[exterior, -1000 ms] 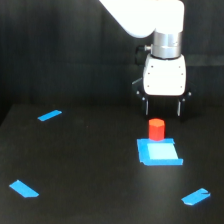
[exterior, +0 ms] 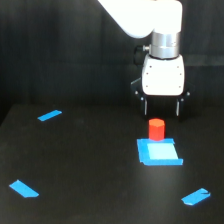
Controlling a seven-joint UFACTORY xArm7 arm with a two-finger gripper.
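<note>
A small red block stands upright at the back left of a blue-bordered square with a white middle. Its base meets or overlaps the border's back edge in this view; exactly how it rests there is hard to tell. Above and behind it hangs my gripper, pointing down and open, with its dark fingers wide apart. Nothing shows between them, and the block is clear below.
Strips of blue tape lie on the black table at the back left, front left and front right. Bare table spreads across the left and middle. A dark curtain hangs behind.
My arm and gripper have shifted very slightly to the left. The red block and the square have not visibly moved, and the gripper is still open.
</note>
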